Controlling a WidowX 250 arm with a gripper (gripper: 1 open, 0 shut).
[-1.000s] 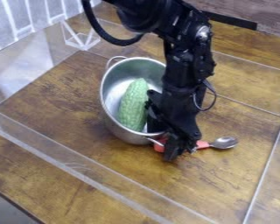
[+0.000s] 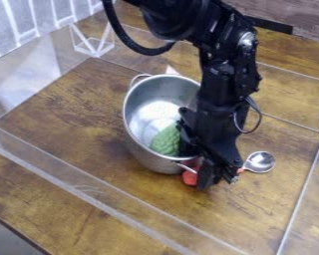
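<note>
My black gripper point(image 2: 205, 169) is low at the right side of a steel pot point(image 2: 147, 102), over its rim and handle. Inside the pot lies a green corn-like item point(image 2: 165, 137), partly hidden by the gripper. A spoon with a red handle point(image 2: 190, 177) and steel bowl point(image 2: 259, 160) lies on the wood beside the pot, partly under the gripper. Whether the fingers hold anything is hidden.
The wooden table point(image 2: 69, 139) is clear on the left and front, crossed by transparent strips. A grey wall with white lines stands at the back left.
The gripper and pot have shifted slightly right and toward the front, and more of the corn-like item is hidden. The spoon's bowl has moved slightly right.
</note>
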